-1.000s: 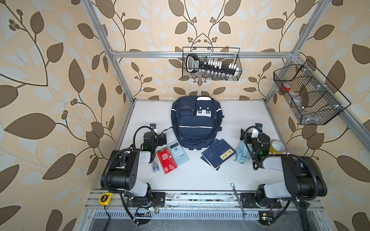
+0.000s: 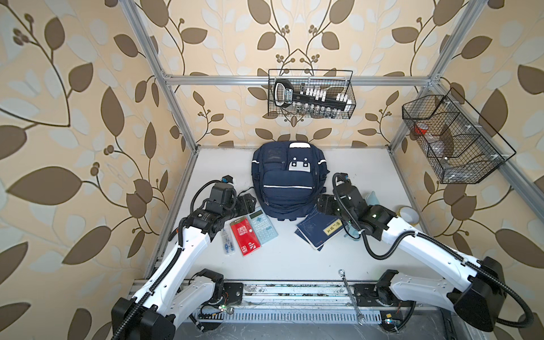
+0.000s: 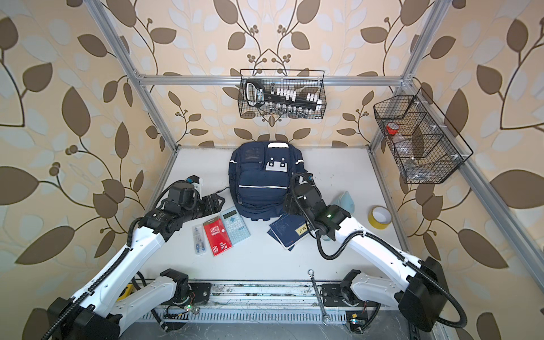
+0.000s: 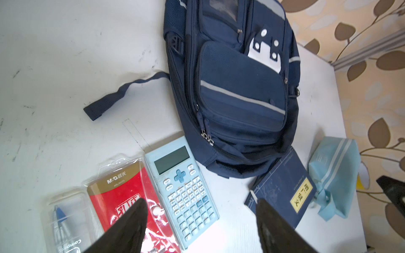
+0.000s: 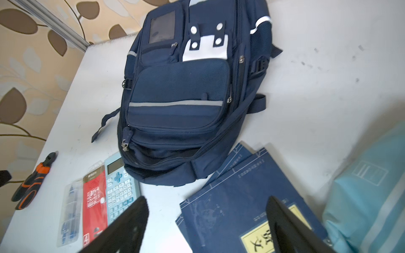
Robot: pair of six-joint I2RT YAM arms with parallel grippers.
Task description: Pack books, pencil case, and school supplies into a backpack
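Note:
A navy backpack (image 2: 289, 178) lies on the table's middle, its lower zip edge gaping toward me. Two dark blue books (image 5: 249, 198) overlap below its right corner. At left, a light blue calculator (image 4: 182, 189), a red M&G packet (image 4: 126, 202) and a clear pen case (image 4: 67, 223) lie side by side. The light blue pouch (image 5: 375, 198) rests right of the books. My left gripper hovers near the calculator and packet, fingers apart, nothing between them. Above the books, my right gripper also has its fingers apart and empty.
A roll of yellow tape (image 3: 379, 217) sits at the table's right edge. Orange-handled pliers (image 5: 34, 181) lie beyond the left items. Wire baskets (image 2: 310, 96) hang on the back and right frame. On the table beside the backpack, a dark strap lies on the left side.
Both arms have extended from their folded poses. My right gripper has moved left from over the pouch to the books; the left one has shifted slightly right. The objects lie where they were.

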